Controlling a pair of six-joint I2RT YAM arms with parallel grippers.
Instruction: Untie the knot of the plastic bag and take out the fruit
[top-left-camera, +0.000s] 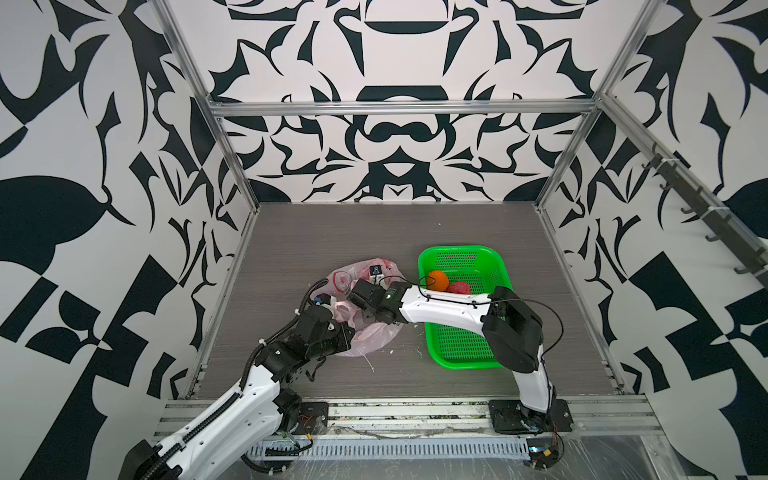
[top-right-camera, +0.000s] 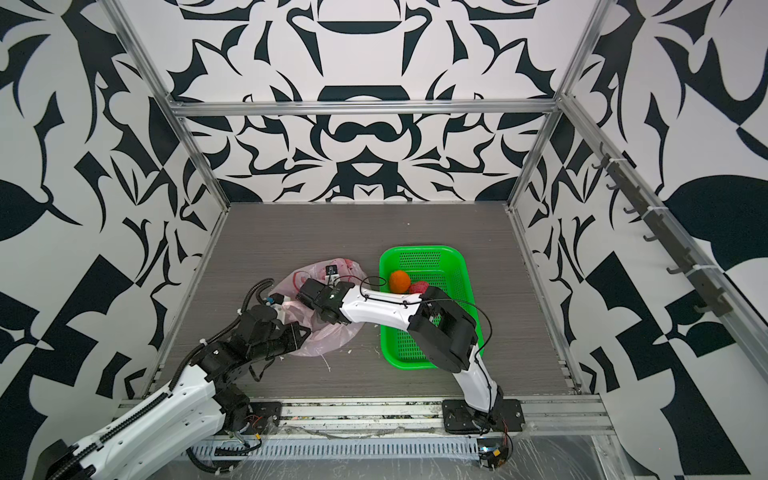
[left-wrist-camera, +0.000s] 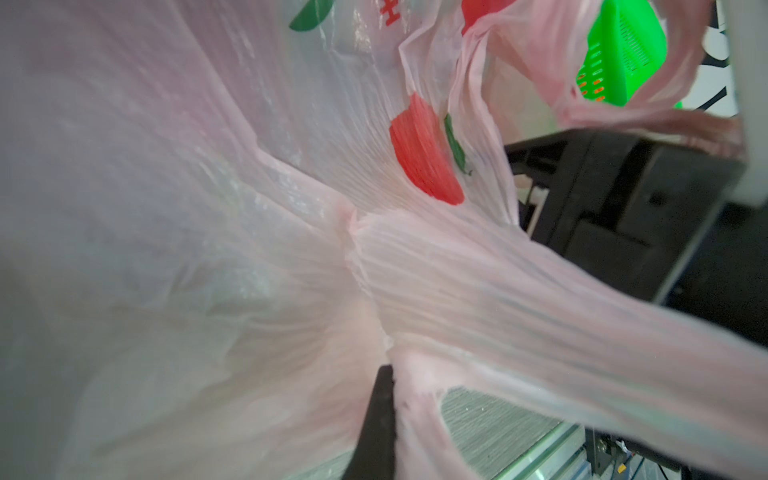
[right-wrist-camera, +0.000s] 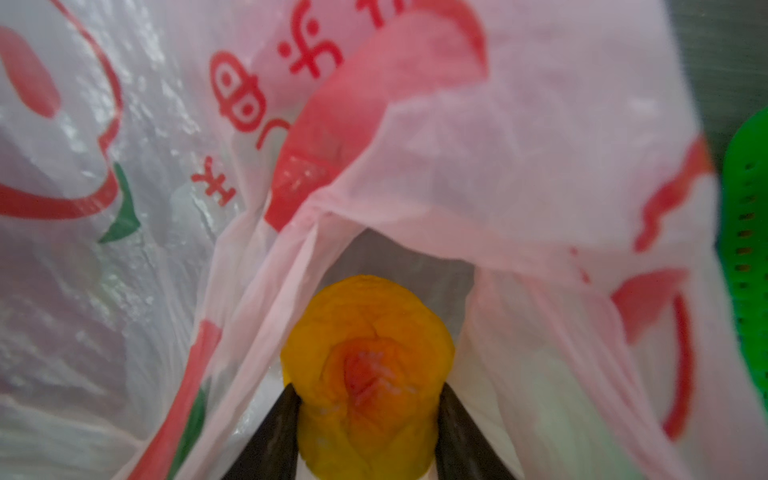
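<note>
The pink plastic bag (top-left-camera: 360, 340) lies left of the basket, its mouth open in the right wrist view. Deep in that opening a yellow fruit (right-wrist-camera: 368, 360) with a reddish middle sits between the fingers of my right gripper, which are part open around it; whether they grip it I cannot tell. My left gripper is shut at the bag's near left, with crumpled pink plastic at its fingertips.
The green basket (top-left-camera: 460, 360) stands at the right with an orange (top-right-camera: 399, 281) and a red fruit (top-right-camera: 419, 286) in it, partly under my right arm. The back of the table is clear.
</note>
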